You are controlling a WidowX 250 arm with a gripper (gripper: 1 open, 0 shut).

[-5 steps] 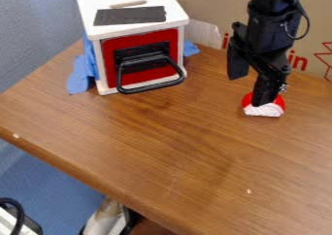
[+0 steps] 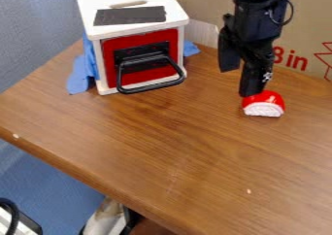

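My black gripper [image 2: 254, 82] hangs from the arm at the upper right, just above a red-and-white object [image 2: 263, 105] lying on the wooden table. Whether its fingers are open or shut I cannot tell at this size. A white toy oven [image 2: 172, 15] with a red front and a black handle stands at the back left.
Blue cloth [image 2: 78, 78] lies beside and behind the oven. A cardboard panel [image 2: 305, 25] stands along the back. The front and middle of the wooden table [image 2: 143, 161] are clear. Blue floor shows at the lower left.
My gripper has moved left and slightly up, away from the red-and-white object, which is now more fully in view.
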